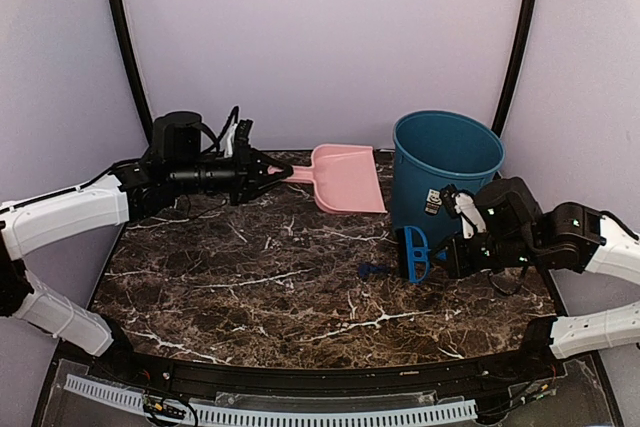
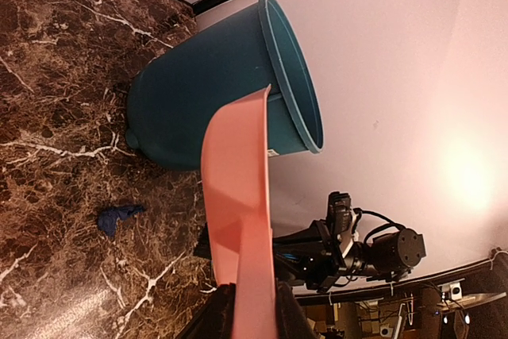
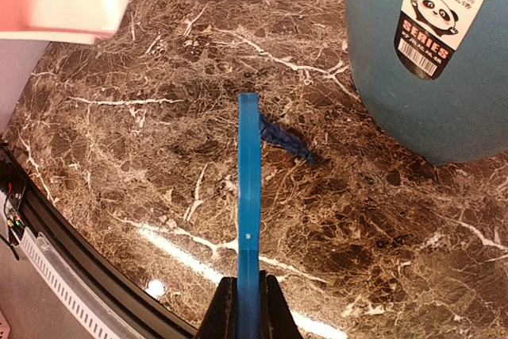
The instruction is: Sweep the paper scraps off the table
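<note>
A pink dustpan (image 1: 347, 179) is raised above the table, its handle in my left gripper (image 1: 272, 171), which is shut on it. The pan is empty in the top view. On the marble tabletop lies a crumpled dark blue scrap (image 1: 373, 269), just left of the brush; it also shows as a small blue scrap (image 2: 119, 217) in the left wrist view and a partly covered scrap (image 3: 287, 141) in the right wrist view. My right gripper (image 1: 446, 255) is shut on a blue-handled brush (image 1: 417, 254), held upright near the bin.
A tall teal bin (image 1: 413, 185) stands at the back right, its open top facing up and its panda label (image 3: 439, 15) toward the front. The left and front parts of the marble table (image 1: 230, 292) are clear.
</note>
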